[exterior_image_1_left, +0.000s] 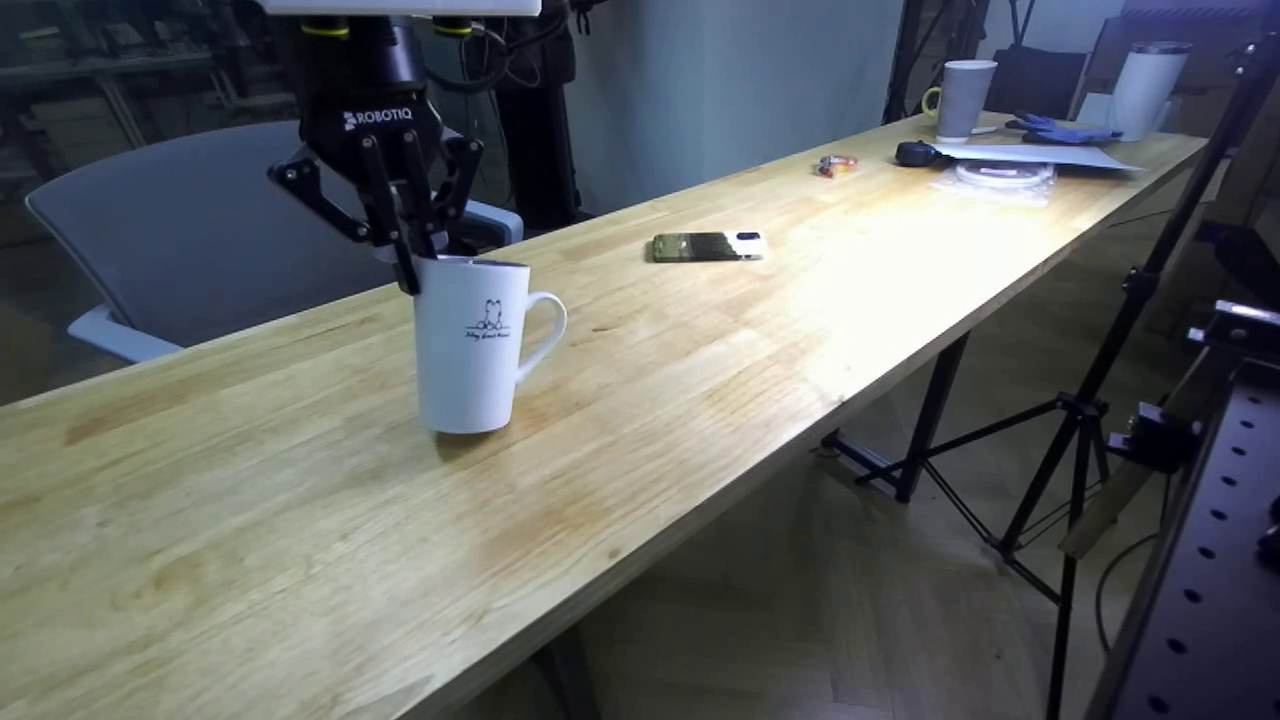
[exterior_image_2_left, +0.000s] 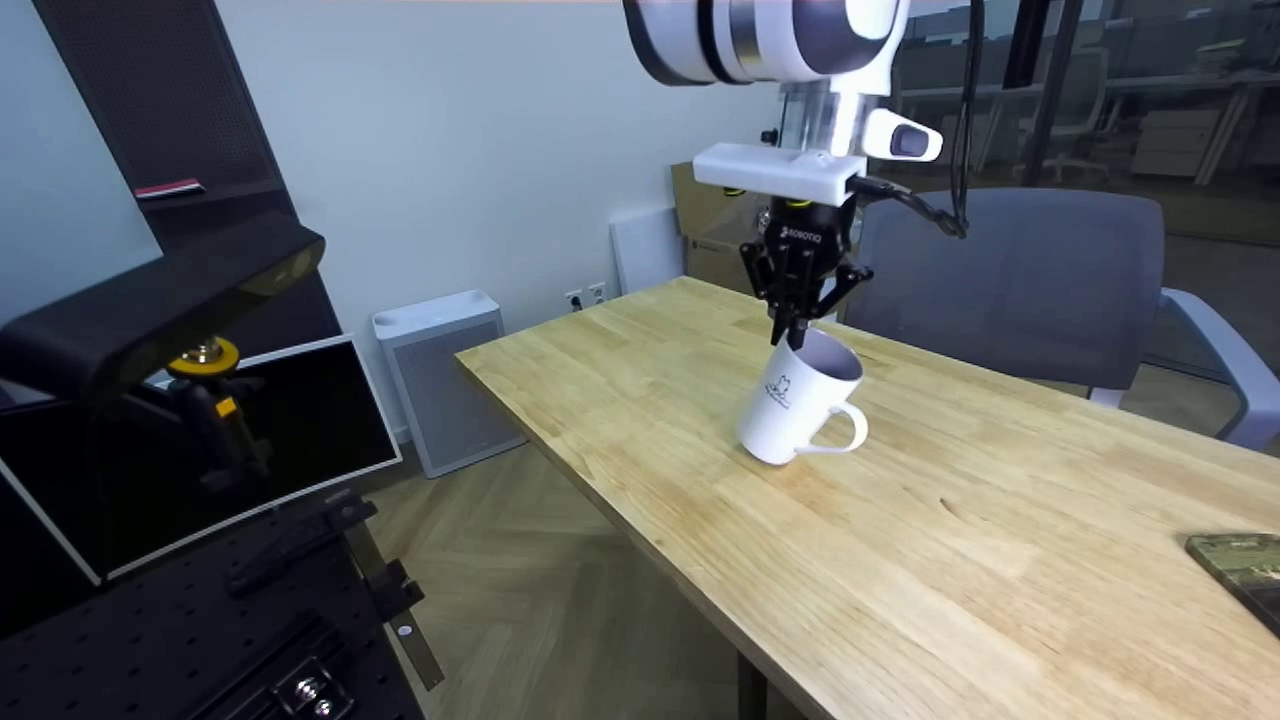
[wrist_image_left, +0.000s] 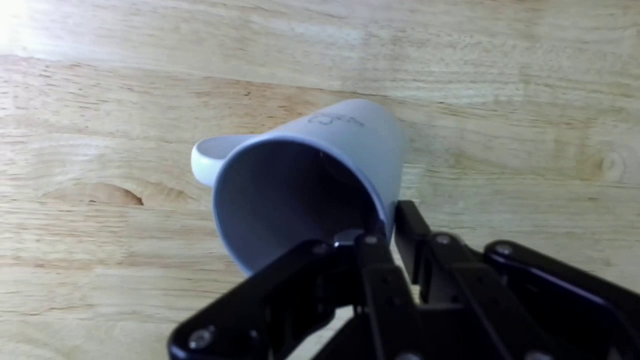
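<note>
A white mug (exterior_image_1_left: 470, 360) with a small animal drawing is tilted over the wooden table, its mouth leaning toward the chair. My gripper is shut on the wall of the mug at its rim, one finger inside and one outside. In the second exterior view the mug (exterior_image_2_left: 797, 402) hangs from the gripper (exterior_image_2_left: 788, 338), its handle pointing right. Looking down in the wrist view, I see into the dark interior of the mug (wrist_image_left: 375, 138); the inner fingertip is partly hidden. Whether the mug's base touches the table I cannot tell.
A phone (exterior_image_1_left: 708, 247) lies farther along the table (exterior_image_1_left: 672, 396). At the far end stand a grey cup (exterior_image_1_left: 964, 102) and a white tumbler (exterior_image_1_left: 1148, 90), near blue gloves (exterior_image_1_left: 1068, 130). An office chair (exterior_image_2_left: 1008, 282) is behind the table. Around the mug the tabletop is bare.
</note>
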